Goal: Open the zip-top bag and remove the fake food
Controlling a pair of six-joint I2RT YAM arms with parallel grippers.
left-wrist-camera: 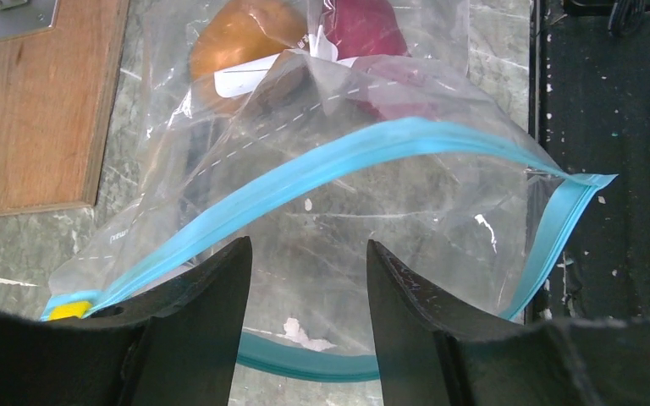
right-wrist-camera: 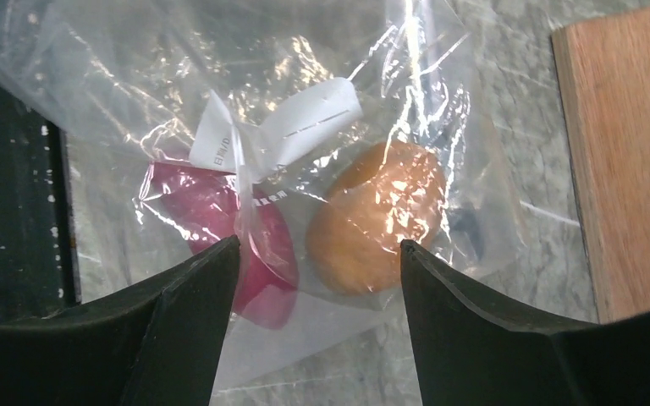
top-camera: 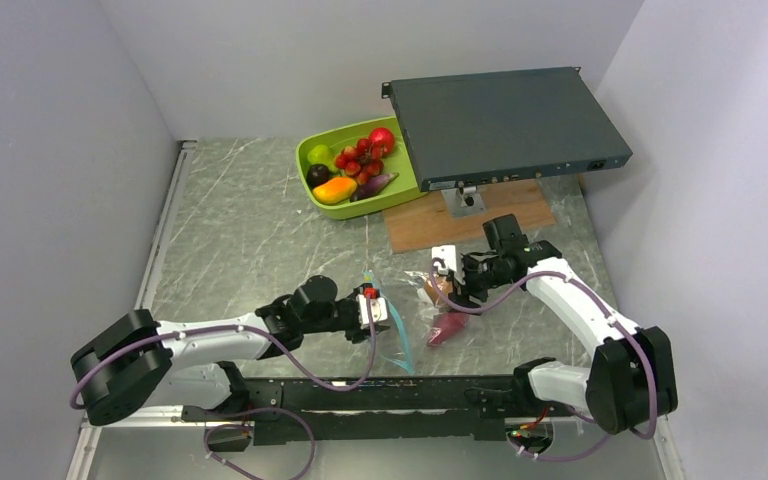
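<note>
The clear zip bag (left-wrist-camera: 330, 228) lies on the marble counter, its blue zip strips parted in the left wrist view, with a yellow slider at lower left. An orange-brown food piece (right-wrist-camera: 372, 220) and a dark pink piece (right-wrist-camera: 258, 271) lie under the plastic, with a white label (right-wrist-camera: 305, 123). My left gripper is part open over the bag's zip end, nothing seen held between its fingertips. My right gripper is part open over the end with the food, its fingertips apart above the plastic.
A green bin (top-camera: 310, 200) of fake fruit and vegetables stands at the back, beside a wooden board (top-camera: 410, 230) under a dark raised equipment box (top-camera: 505, 120). The counter's left is clear; a black edge runs along the front.
</note>
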